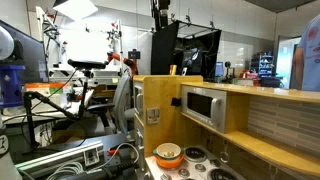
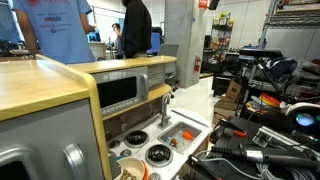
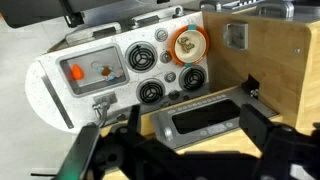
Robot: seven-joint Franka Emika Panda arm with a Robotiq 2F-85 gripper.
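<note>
My gripper stands open in the wrist view, high above a toy kitchen, its dark fingers blurred and nothing seen between them. An orange-rimmed pot (image 3: 202,48) rests on the stovetop by the cupboard side, with something pale inside; the same pot (image 1: 168,163) shows at the bottom of exterior view 1. A small orange object (image 3: 76,71) lies in the grey sink (image 3: 112,76), also seen in exterior view 2 as an orange spot (image 2: 187,135). A silver microwave (image 3: 205,118) with its door shut sits under the wooden shelf.
Several black burners (image 3: 150,91) surround the pot. A faucet (image 3: 101,108) rises beside the sink. The wooden shelf (image 1: 265,95) runs above the counter, and a tall wooden cupboard (image 1: 158,105) stands at its end. White counter (image 3: 45,98) beside the sink is bare.
</note>
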